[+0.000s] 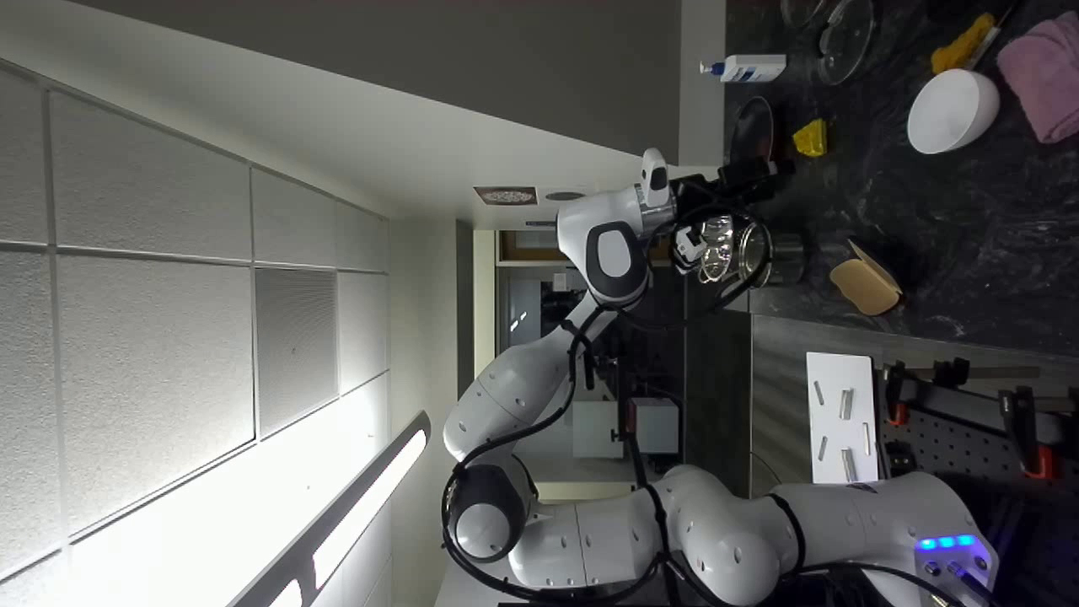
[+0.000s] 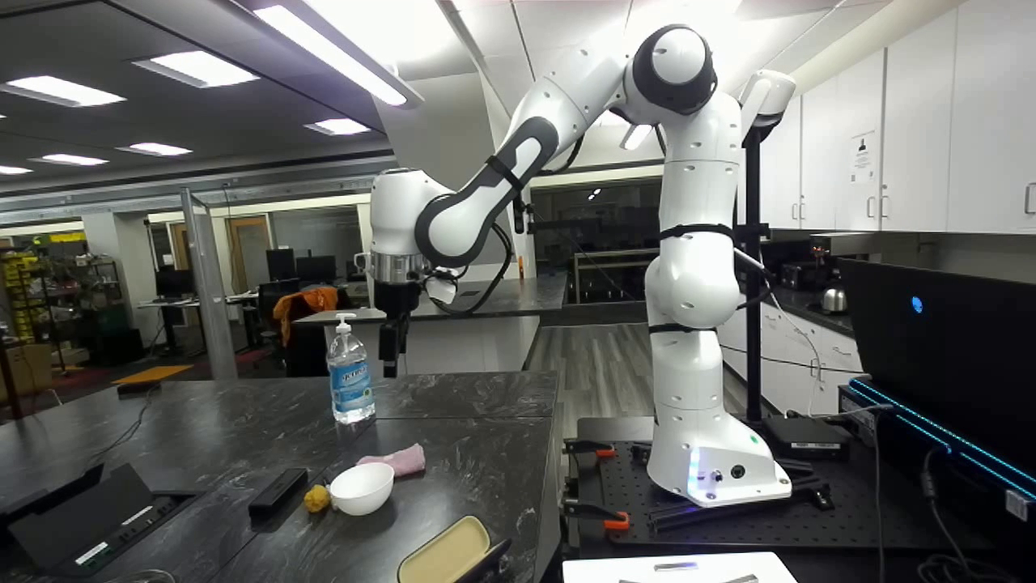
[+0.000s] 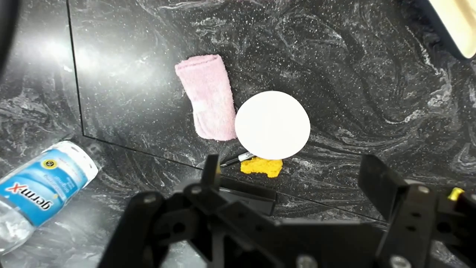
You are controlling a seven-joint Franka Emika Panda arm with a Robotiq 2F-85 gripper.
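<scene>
My gripper is open, high over the dark counter, with nothing held between its spread fingers. Beyond the fingertips in the wrist view lie a white bowl (image 3: 272, 125), a folded pink towel (image 3: 210, 98) touching or very near its left side, and a yellow cloth-like piece (image 3: 262, 167) against its lower edge. A marker (image 3: 238, 158) pokes out between the towel and the yellow piece. From the side, the gripper (image 2: 390, 364) hangs well above the counter, beside a pump bottle (image 2: 350, 374) that appears nearer the camera or next to it.
A tan-lined open case (image 2: 447, 551) sits near the counter's front edge. Behind the arm are a metal pot (image 1: 774, 255), a dark pan (image 1: 753, 130) and a second yellow item (image 1: 810, 137). A black box (image 3: 247, 194) lies left of the bowl in exterior view 2. Counter right of the bowl is bare.
</scene>
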